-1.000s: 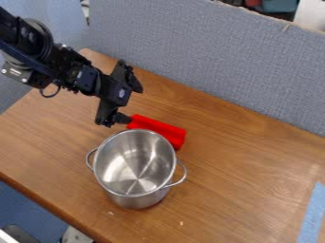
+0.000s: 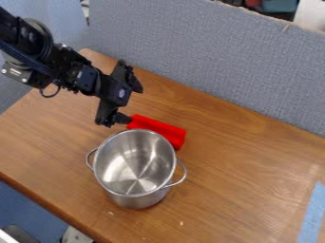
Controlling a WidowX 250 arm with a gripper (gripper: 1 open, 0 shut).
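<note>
My black gripper point(image 2: 117, 120) points to the right, just left of a red cylindrical object point(image 2: 159, 130), its fingers wide apart and the front fingertip near that object's left end. A steel pot point(image 2: 133, 169) with two side handles sits in front of the red object, toward the bottom of the view.
The wooden table point(image 2: 241, 152) is bare to the right and at the front left. A grey padded wall point(image 2: 216, 57) runs along the back. A pale blue strip point(image 2: 313, 211) shows at the right edge.
</note>
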